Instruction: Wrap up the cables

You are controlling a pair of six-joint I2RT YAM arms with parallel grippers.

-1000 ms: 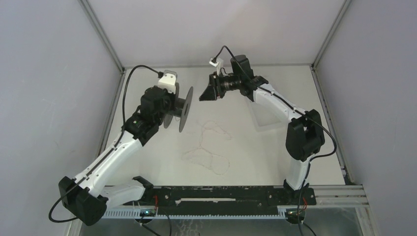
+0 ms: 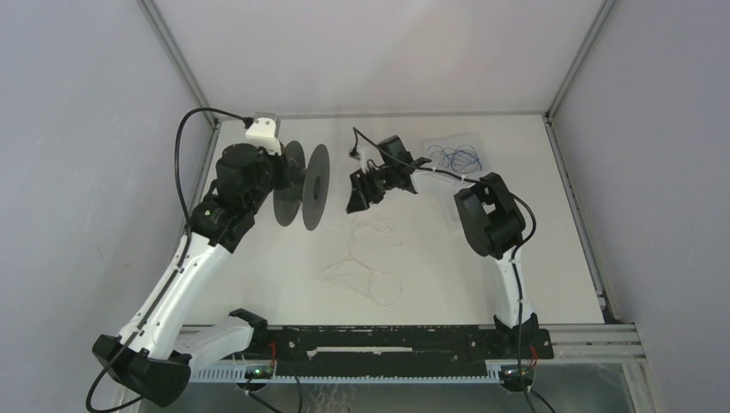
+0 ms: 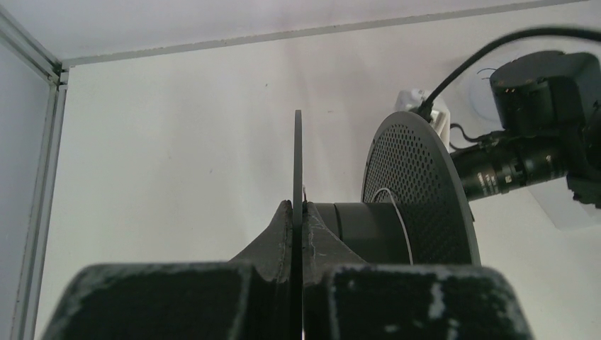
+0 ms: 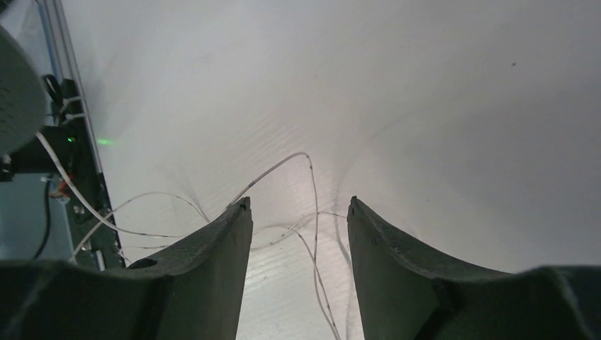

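Note:
The grey spool has two perforated discs (image 2: 316, 188) on a dark hub (image 3: 372, 228). My left gripper is shut on its near disc, which appears edge-on between the fingers. A pale strand (image 3: 405, 227) passes through the far disc toward the hub. The thin pale cable (image 2: 372, 268) lies in loose loops on the table; in the right wrist view one strand (image 4: 67, 178) runs from the spool's edge to these loops. My right gripper is open right of the spool, its fingertips framing cable loops (image 4: 315, 234), with nothing gripped.
Behind the right arm, at the back right, is a clear tray (image 2: 472, 140) with a blue cable bundle (image 2: 456, 160). Walls enclose the table's sides and back. The table's front right is bare.
The left arm has carried the spool to the left. My right gripper has come toward the front of the table, and the blue bundle shows now. The loops on the table look the same.

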